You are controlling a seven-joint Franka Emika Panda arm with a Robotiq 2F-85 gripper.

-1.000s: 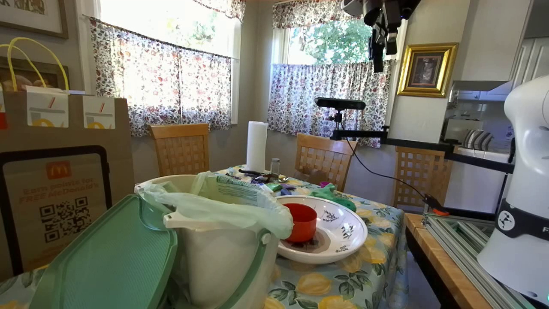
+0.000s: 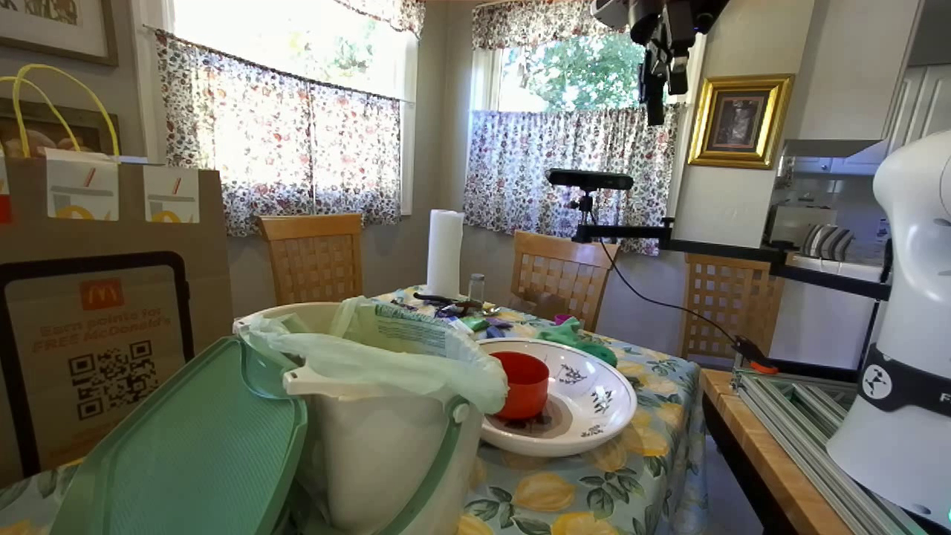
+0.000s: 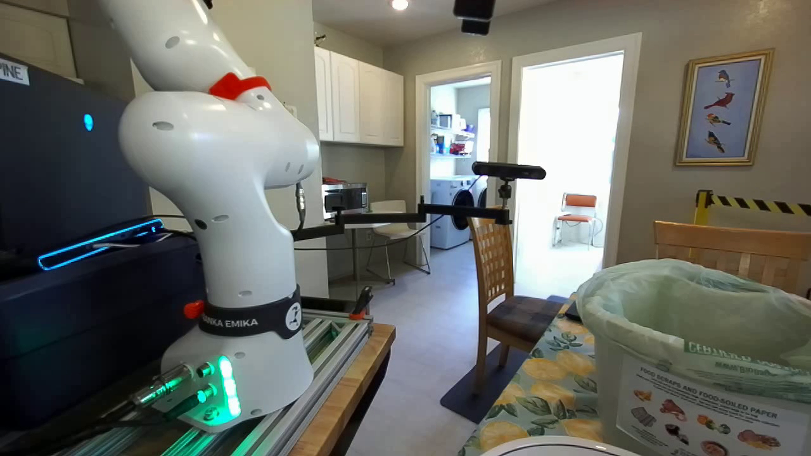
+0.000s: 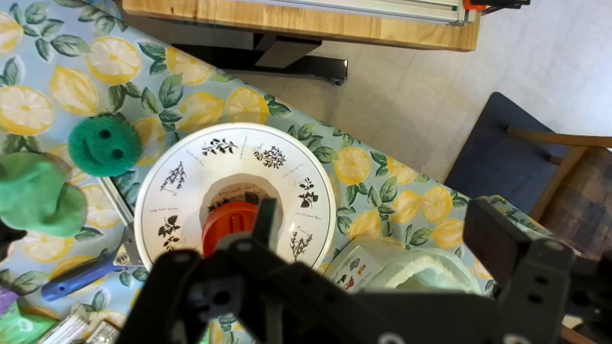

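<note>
My gripper (image 2: 661, 93) hangs high above the table in exterior view 1. In the wrist view its two dark fingers stand wide apart, so it is open, and nothing is held between them. Far below lies a white bowl (image 4: 172, 218) with dark plant drawings. Inside that bowl rests a red cup (image 2: 524, 385), partly covered by a finger in the wrist view. A bin (image 2: 383, 455) lined with a pale green bag (image 3: 684, 292) is beside the bowl; the gripper is well clear of both.
A green lid (image 2: 196, 437) leans against the bin near a paper bag (image 2: 134, 294). The wrist view shows a green scrubber (image 4: 105, 146), green cloth (image 4: 40, 195) and blue-handled tool (image 4: 77, 279) by the bowl. A camera (image 2: 588, 179) on a boom reaches over the table side.
</note>
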